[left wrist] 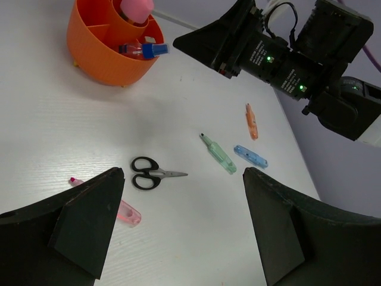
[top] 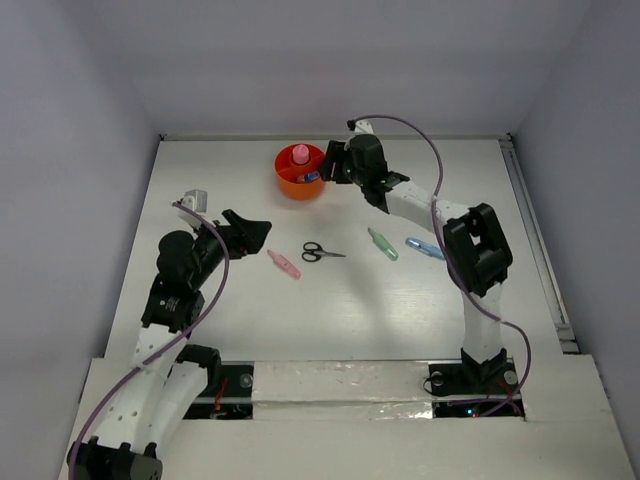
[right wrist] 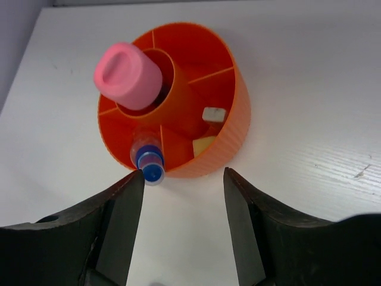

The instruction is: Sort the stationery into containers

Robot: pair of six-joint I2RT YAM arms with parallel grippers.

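An orange divided organizer (top: pixel 300 190) holds a pink cylinder (right wrist: pixel 125 74) in its middle cup and a blue-capped bottle (right wrist: pixel 149 161) in an outer compartment. My right gripper (top: pixel 334 165) is open just right of it, the bottle beyond its fingertips. On the table lie scissors (left wrist: pixel 146 173), a pink marker (top: pixel 283 263), a green marker (top: pixel 383 243), a blue marker (top: pixel 425 247) and an orange marker (left wrist: pixel 251 122). My left gripper (top: pixel 250 232) hangs open at the left, above the pink marker in its wrist view, with nothing between its fingers.
Small pale items (right wrist: pixel 214 115) sit in other organizer compartments. Walls enclose the table at the back and sides. The front middle of the table is clear.
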